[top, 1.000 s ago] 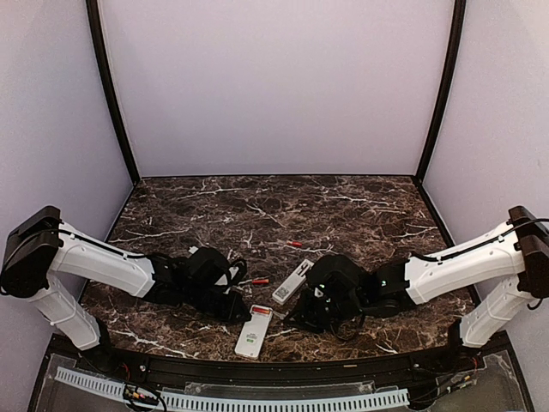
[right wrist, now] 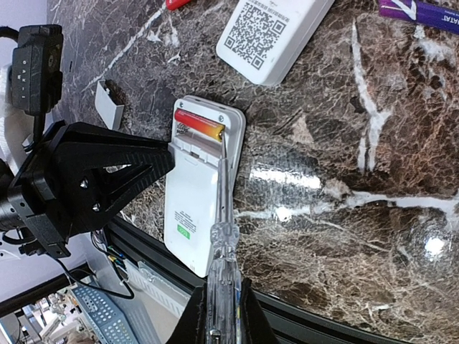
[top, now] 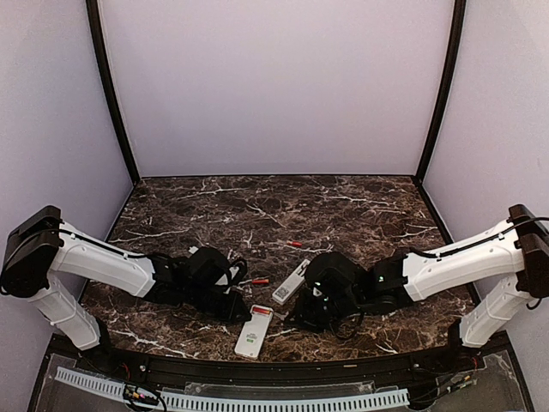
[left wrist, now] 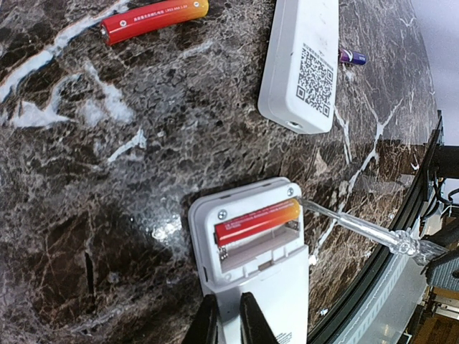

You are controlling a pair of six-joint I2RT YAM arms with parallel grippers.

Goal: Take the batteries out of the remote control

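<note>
The white remote control [top: 254, 333] lies back up near the table's front edge, its battery compartment uncovered. One red-orange battery [left wrist: 257, 221] sits in the upper slot; the space below it is empty. At the remote's left edge, my left gripper is shut on its side. A clear-handled screwdriver [right wrist: 224, 236] is held in my right gripper, shut on the handle. Its thin tip meets the right-hand, orange end of the battery. From above, the right gripper's fingers stand just right of the remote.
Beyond it lies a second white remote [left wrist: 301, 64] with a QR code. A loose red-orange battery [left wrist: 154, 18] rests to its left, and a purple one [right wrist: 423, 14] to its right. A small pale piece [right wrist: 109, 106] lies near the left gripper. The back of the table is mostly clear.
The right arm has shifted very slightly. The left arm, the remote and the seated battery look the same.
</note>
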